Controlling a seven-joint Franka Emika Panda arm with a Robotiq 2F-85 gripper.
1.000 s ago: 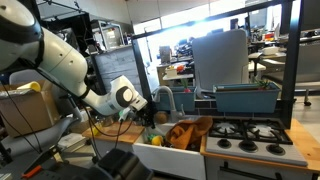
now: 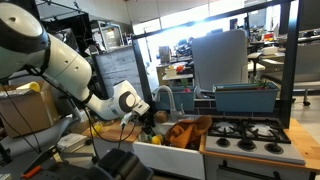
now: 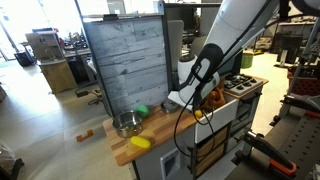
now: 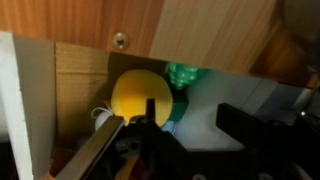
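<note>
My gripper points down into the sink basin (image 2: 187, 162), its black fingers apart with a clear gap between them. In the wrist view a round yellow object (image 4: 138, 94) lies beside and partly behind the left finger. A green object (image 4: 184, 74) shows next to it, beyond the gap between the fingers. Whether either one touches a finger I cannot tell. From the front, the gripper (image 2: 146, 129) is low at the basin's left end, near the yellow object (image 2: 157, 140). An orange-brown cloth (image 2: 187, 133) lies to its right.
A faucet (image 2: 168, 97) rises behind the basin, and a stove (image 2: 255, 139) stands to the right. On the wooden counter are a metal pot (image 3: 128, 123) and a yellow banana-like item (image 3: 141, 142). A wooden edge (image 4: 190, 30) borders the basin close to the gripper.
The arm has come down slightly, bringing the gripper lower at the basin's left end. The cloth and the yellow object look unmoved.
</note>
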